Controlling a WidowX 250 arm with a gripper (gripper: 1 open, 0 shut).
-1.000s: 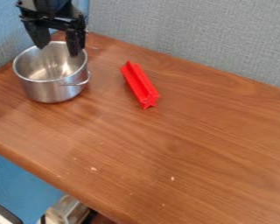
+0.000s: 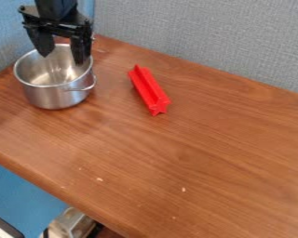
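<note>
My black gripper [image 2: 60,48] hangs at the top left, directly over a steel pot [image 2: 52,87], its two fingers spread open at about the rim. Whether anything lies inside the pot cannot be fully seen behind the gripper. A red elongated object [image 2: 149,90] lies on the wooden table [image 2: 201,167] to the right of the pot, apart from it.
Grey padded panels [image 2: 208,37] border the back and left of the table. The right and front of the table are clear. Some metal hardware [image 2: 71,225] shows below the table's left edge.
</note>
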